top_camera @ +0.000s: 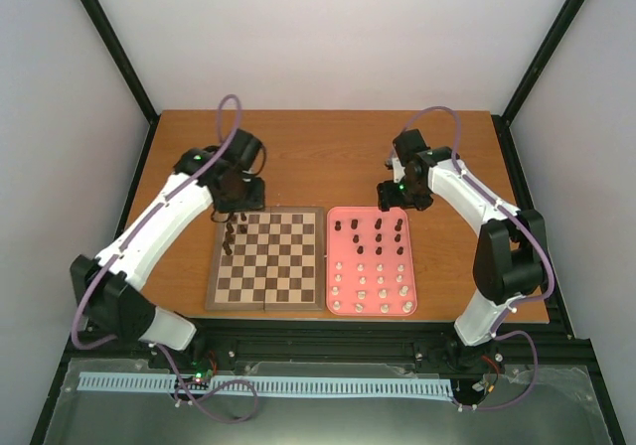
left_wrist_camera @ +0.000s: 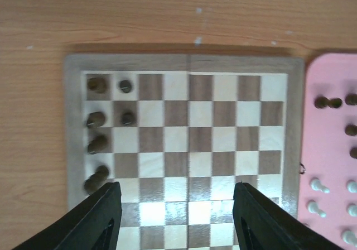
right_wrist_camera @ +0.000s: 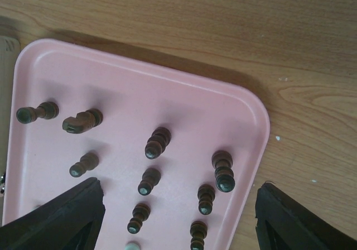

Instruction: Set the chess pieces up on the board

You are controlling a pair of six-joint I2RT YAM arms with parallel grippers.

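The chessboard [top_camera: 271, 258] lies flat left of the pink tray [top_camera: 372, 213]. In the left wrist view, several dark pieces [left_wrist_camera: 97, 120] line the board's left column, and two dark pawns [left_wrist_camera: 128, 118] stand one column in. My left gripper hangs over the board with its fingers apart and nothing between them. Above the tray's far end, my right gripper is open and empty. Below it, several dark pieces stand on the tray, among them a dark knight [right_wrist_camera: 82, 121]. White pieces [top_camera: 384, 293] fill the tray's near half.
Bare wooden table [top_camera: 328, 157] stretches behind the board and the tray. The board's right side is clear of pieces. Only a narrow gap parts the board from the tray.
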